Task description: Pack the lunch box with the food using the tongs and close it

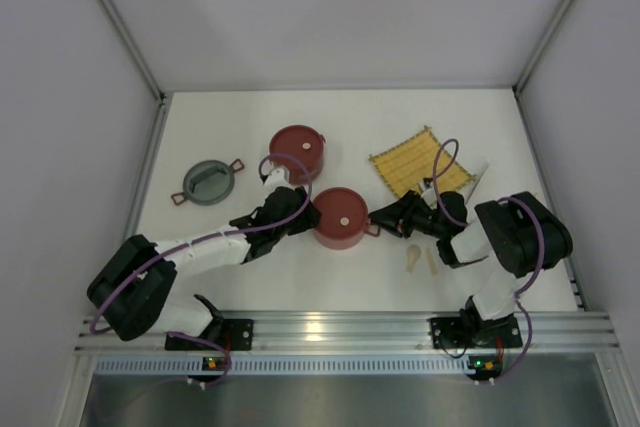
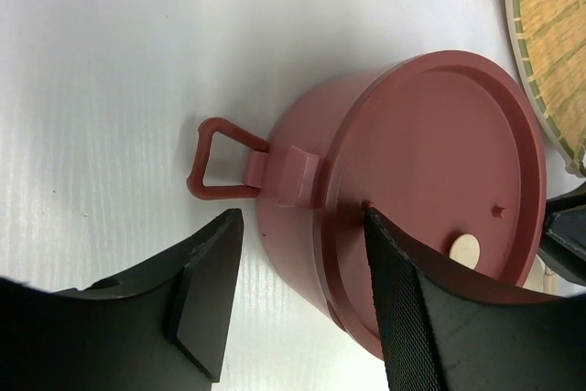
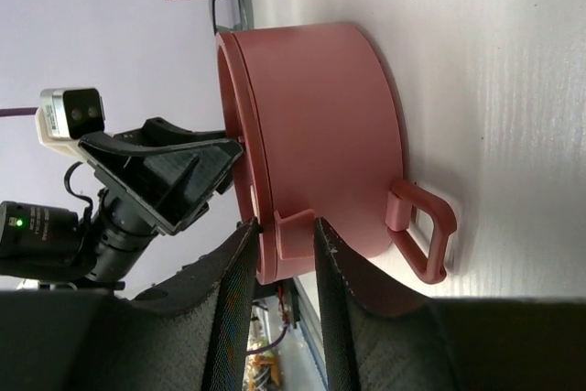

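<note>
A round red-brown lunch box (image 1: 341, 212) with a flat lid (image 2: 439, 162) stands between my two grippers. My left gripper is open, one finger outside the wall and the other over the lid, with the rim between them; whether they touch it I cannot tell. A loop handle (image 2: 224, 162) juts out on that side. Opposite, my right gripper stands part open around the side latch (image 3: 295, 235) under the rim. A gap shows on one side of the latch, while the other finger is close against it.
Behind stands a second red-brown lunch box (image 1: 298, 150). A grey-green round dish (image 1: 209, 183) with red handles lies at the left. The yellow woven mat (image 1: 415, 162) is at the right, above a wooden spoon (image 1: 413, 257). Front left of the table is clear.
</note>
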